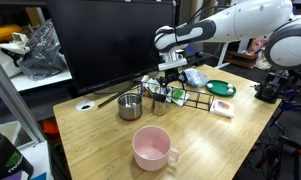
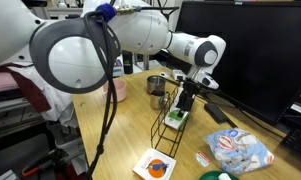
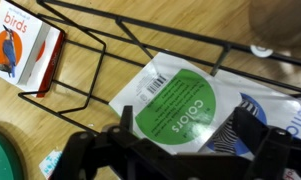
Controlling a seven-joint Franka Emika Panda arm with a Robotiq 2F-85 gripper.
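Observation:
My gripper is open, its two dark fingers apart at the bottom of the wrist view. Beneath them lies a white and green book [image 3: 180, 108] marked "Colors", inside a black wire rack [image 3: 125, 36]; the fingers cover part of it. In exterior view 2 the gripper [image 2: 185, 100] hangs over the rack [image 2: 162, 128], with the green patch of the book [image 2: 177, 115] showing below. Nothing shows held between the fingers.
A birds book [image 3: 25, 48] lies outside the rack, near a green plate [image 1: 221, 88]. A silver cup [image 1: 159, 104], a metal pot [image 1: 130, 107] and a pink mug [image 1: 153, 148] stand on the other side. A plastic bag [image 2: 237, 150] lies behind. The front table is clear except for the pink mug.

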